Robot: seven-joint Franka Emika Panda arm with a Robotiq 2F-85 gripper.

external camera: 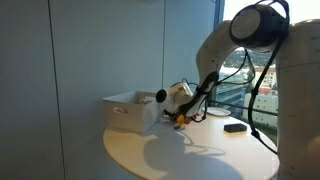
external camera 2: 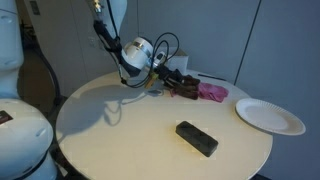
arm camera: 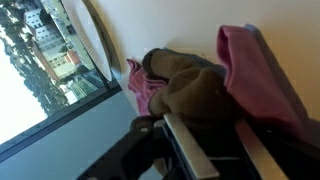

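My gripper is low over the table, its fingers apart in the wrist view. A bunched brown cloth-like thing (arm camera: 195, 92) lies right at the fingertips; whether it is gripped cannot be told. Pink cloth (arm camera: 250, 70) sits beside it, close to the right finger, with another pink piece (arm camera: 142, 88) on its far side. From exterior view 2, the brown thing (external camera 2: 184, 86) lies just right of the gripper, against the pink cloth (external camera 2: 212, 92). The body of the gripper in exterior view 1 hides its fingertips.
A white open box (external camera: 128, 114) stands at the table's back left. A black block (external camera 2: 197, 138) lies near the front edge, and a white plate (external camera 2: 270, 116) is at the right. The table (external camera 2: 115, 135) is clear at front left.
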